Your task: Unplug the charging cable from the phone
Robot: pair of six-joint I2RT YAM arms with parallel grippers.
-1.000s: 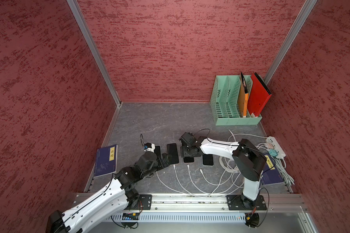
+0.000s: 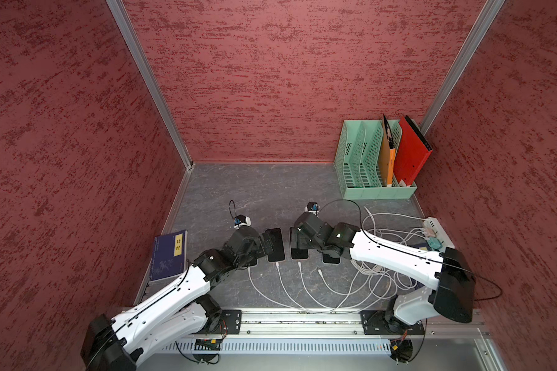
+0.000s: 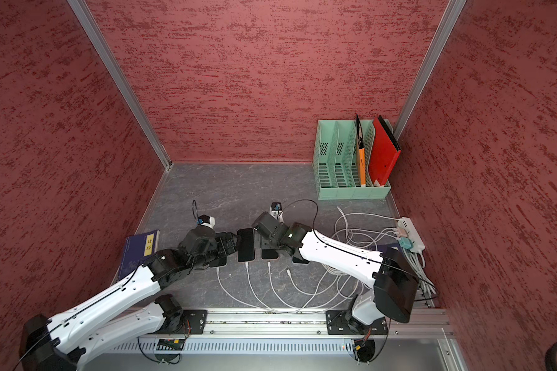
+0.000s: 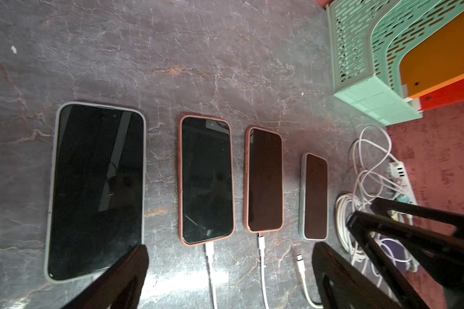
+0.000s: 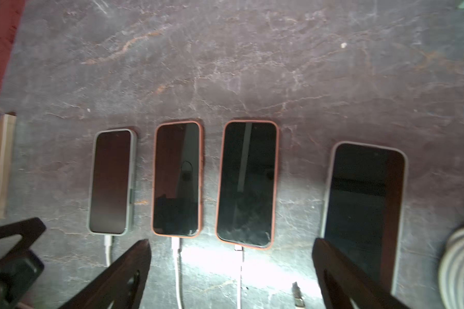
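Four phones lie in a row on the grey table. White cables are plugged into the bottoms of the leftmost phone (image 5: 110,182), the second phone (image 5: 247,182) and its orange-rimmed neighbour (image 5: 176,180). Beside the rightmost phone (image 5: 366,206) lies a loose connector (image 4: 300,263), apart from it. My left gripper is open above the row, with nothing between its fingers. Likewise open and empty is my right gripper, over the right half of the row. Both arms partly cover phones in the top views.
A green file rack (image 2: 377,193) stands at the back right. Coiled white cables and a power strip (image 2: 438,233) lie on the right; a blue book (image 2: 167,256) lies left. The grippers are close together. Behind the phones the table is clear.
My right gripper has shifted slightly right, and its arm's elbow has swung out to the right. My left gripper has moved up a little and to the right. The phones stay put.
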